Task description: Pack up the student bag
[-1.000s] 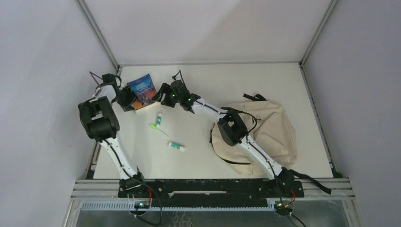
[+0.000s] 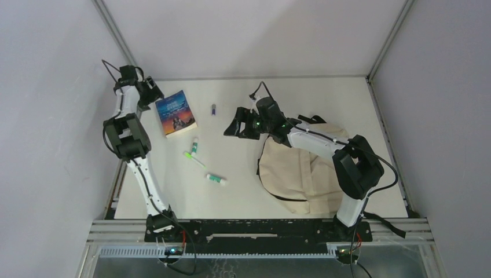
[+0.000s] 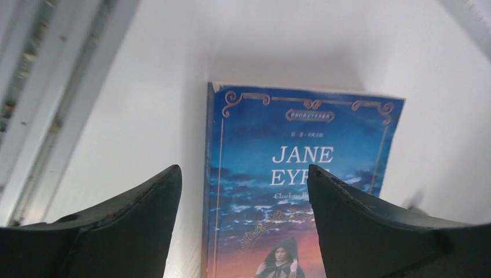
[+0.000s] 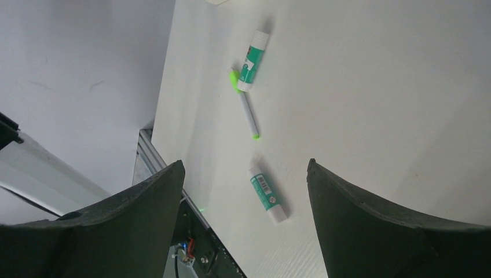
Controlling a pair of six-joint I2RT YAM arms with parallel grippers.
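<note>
The Jane Eyre book (image 2: 175, 113) lies flat at the back left; my left gripper (image 2: 153, 95) is open just beside its upper left corner, the cover (image 3: 260, 150) filling much of the left wrist view. My right gripper (image 2: 239, 124) hangs over mid table, open, nothing between its fingers. Two glue sticks (image 2: 194, 146) (image 2: 216, 179) and a green-and-white pen-like item (image 2: 197, 161) lie in the left middle. A small dark purple item (image 2: 213, 109) is right of the book. The beige bag (image 2: 295, 179) lies on the right, partly under my right arm.
Side walls and a back wall (image 2: 260, 40) border the white table (image 2: 249, 191). The table between book and bag is mostly clear, and so is the back right.
My right gripper has moved right, away from the book toward the bag. My left gripper has moved up toward the back, off the book's lower left side. The book stays put.
</note>
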